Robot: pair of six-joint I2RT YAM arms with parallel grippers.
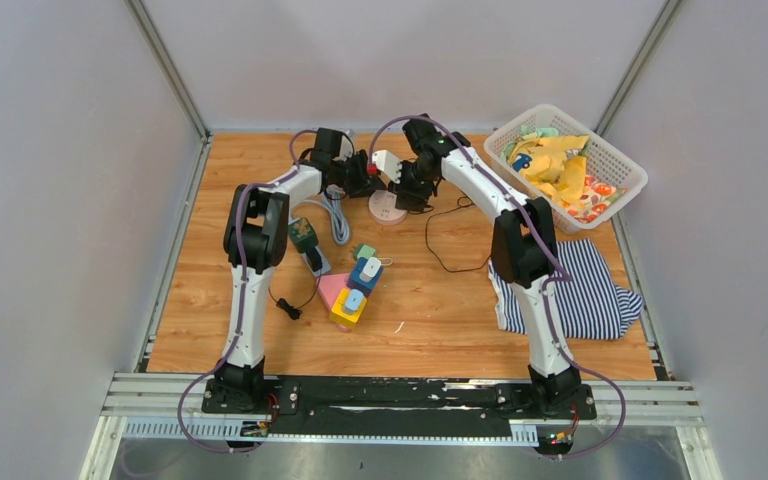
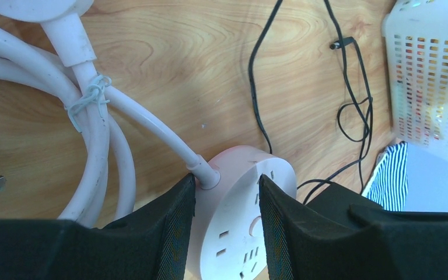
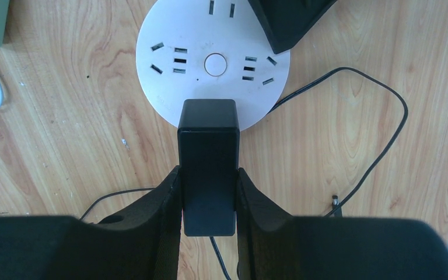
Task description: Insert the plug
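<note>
A round white socket [image 1: 387, 210] with several slots [image 3: 214, 87] lies at the back middle, its white cable [image 2: 157, 125] entering its side. My left gripper has its fingertips at the socket's side by the cable entry; whether they grip it is unclear in the top view, and in the left wrist view they sit against it. In the right wrist view my right gripper has a black plug adapter [image 3: 209, 146] between its fingers, held above the near edge of the socket. Its prongs are hidden.
A basket of soft toys [image 1: 565, 175] stands back right, a striped cloth [image 1: 570, 300] below it. Coloured toys [image 1: 350, 305], a green-cased object [image 1: 302, 238] and loose cables lie left of centre. The front middle is clear.
</note>
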